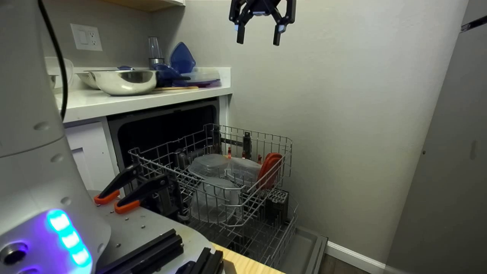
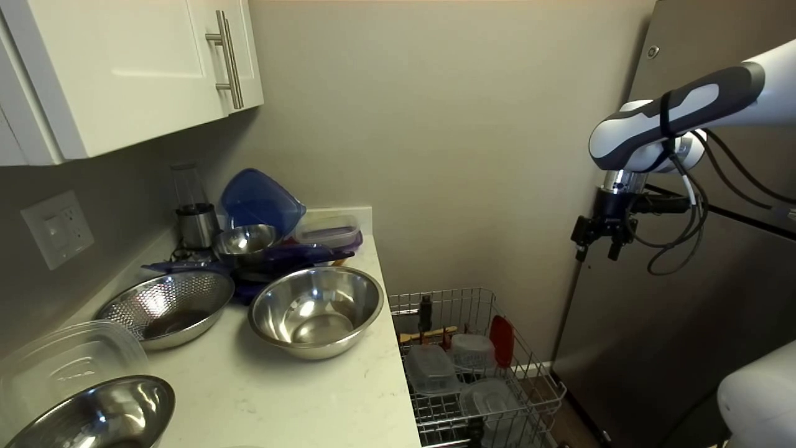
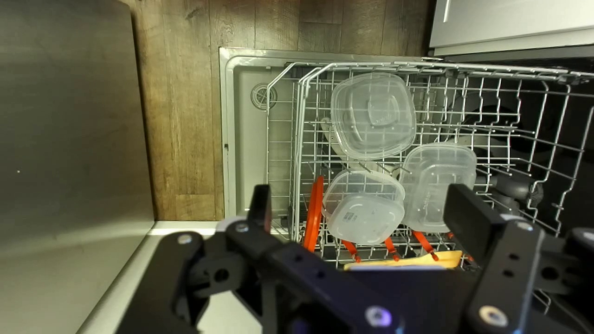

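High above the open dishwasher, my gripper [image 1: 258,40] stands open, with empty air between its fingers. In the wrist view its two dark fingers [image 3: 474,220] are spread wide apart over the upper rack [image 3: 300,133]. Three clear plastic containers lie in that rack: a squarish one [image 3: 373,116], a rectangular one [image 3: 437,183] and a smaller one [image 3: 364,217]. A red lid [image 3: 313,214] leans upright at the rack's end. Along one side lie a yellow wooden utensil [image 3: 445,258] and several red-orange handles. My gripper touches none of these.
On the counter [image 2: 283,403] are steel bowls [image 2: 317,310], a perforated colander [image 2: 168,306], blue lids [image 2: 261,201] and a blender [image 2: 195,216]. A cabinet [image 2: 149,67] overhangs it. Beside the arm rises a large dark grey panel [image 2: 671,321]. Open counter lies in front of the bowls.
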